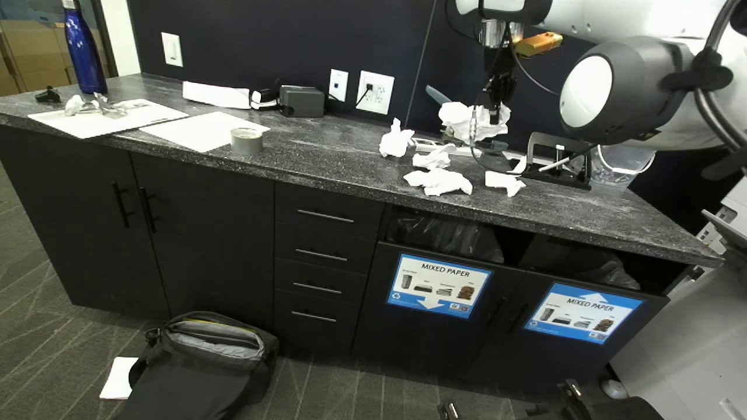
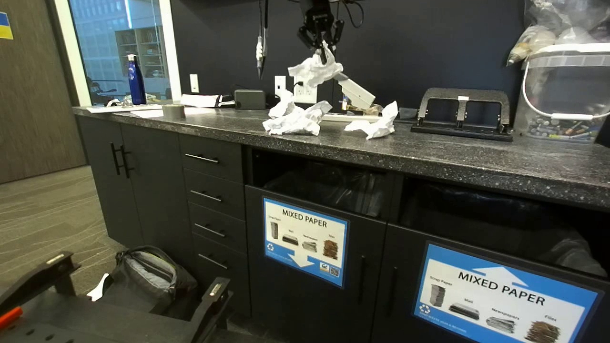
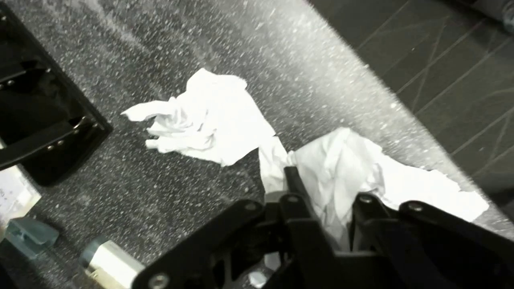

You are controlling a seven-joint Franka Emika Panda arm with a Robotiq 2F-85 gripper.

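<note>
My gripper (image 2: 323,56) is shut on a crumpled white paper (image 2: 311,70), held in the air over the counter (image 1: 329,150). In the wrist view the held paper (image 3: 337,166) bulges out from between the dark fingers. Several other crumpled papers lie on the counter: one upright wad (image 1: 397,141) by the wall side, a small wad (image 1: 434,157) and a flatter one (image 1: 439,182) nearer the front edge, and a loose piece (image 1: 505,183) further right. That right-hand piece (image 3: 212,120) shows plainly in the wrist view.
Beneath the counter are two bin openings lined with bags, the left one (image 1: 448,234) and the right one (image 1: 588,265), above "Mixed Paper" signs. A black hole punch (image 2: 462,113) and a clear bucket (image 2: 563,94) stand to the right. A tape roll (image 1: 246,140) sits left.
</note>
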